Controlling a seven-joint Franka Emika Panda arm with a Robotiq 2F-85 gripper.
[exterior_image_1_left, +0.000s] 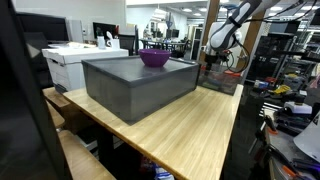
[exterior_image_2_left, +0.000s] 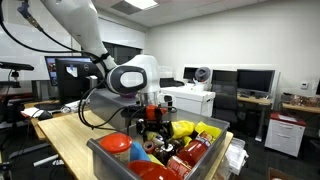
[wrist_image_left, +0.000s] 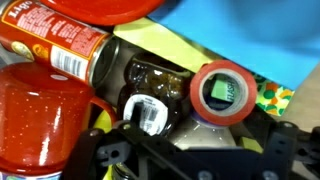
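Observation:
In the wrist view my gripper is open above a crowded bin, its fingertips at either side of the lower middle. A dark jar with a pale label and a round item with a pinkish rim lie below and between them; whether the fingers touch either is unclear. Left of these are a red can and a shiny red mug. In exterior view 2, the gripper reaches down into the grey bin; its fingertips are hard to make out there.
The bin also holds a red bowl and yellow items. In exterior view 1 a long grey box with a purple bowl on top stands on the wooden table. The table's front part is clear.

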